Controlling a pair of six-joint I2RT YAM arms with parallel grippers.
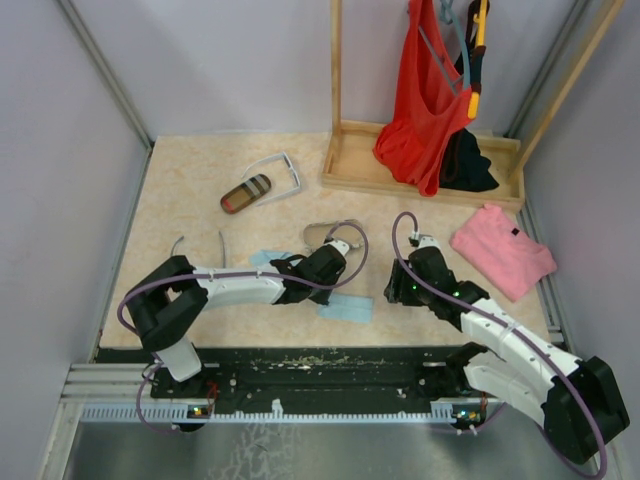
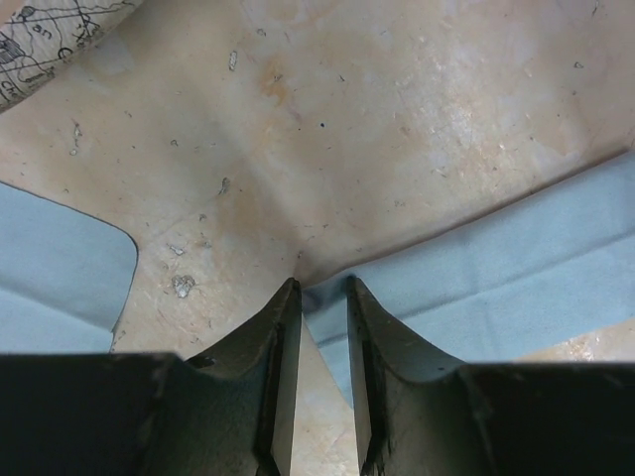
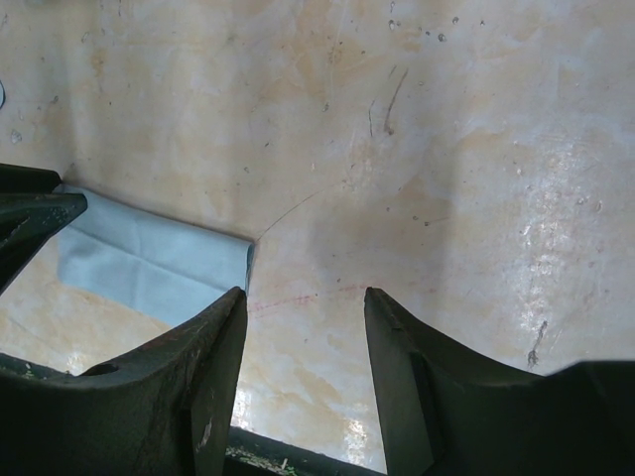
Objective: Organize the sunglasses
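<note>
My left gripper is down on a light blue cloth (image 2: 466,297), its fingertips part open at the cloth's corner edge. A second blue cloth (image 2: 55,268) lies left of it. In the top view the cloth (image 1: 345,309) is near the front edge, beside my right gripper (image 1: 398,290), which stands open over bare table (image 3: 304,317). A plaid oblong case (image 1: 245,193) lies at back left. A pale oval object (image 1: 348,238) lies partly behind the left arm; I cannot tell what it is.
A wooden stand (image 1: 350,160) with red (image 1: 420,120) and black fabric is at the back right. A folded pink cloth (image 1: 500,255) lies at right, a white frame (image 1: 294,175) at back left. Thin strips lie at left.
</note>
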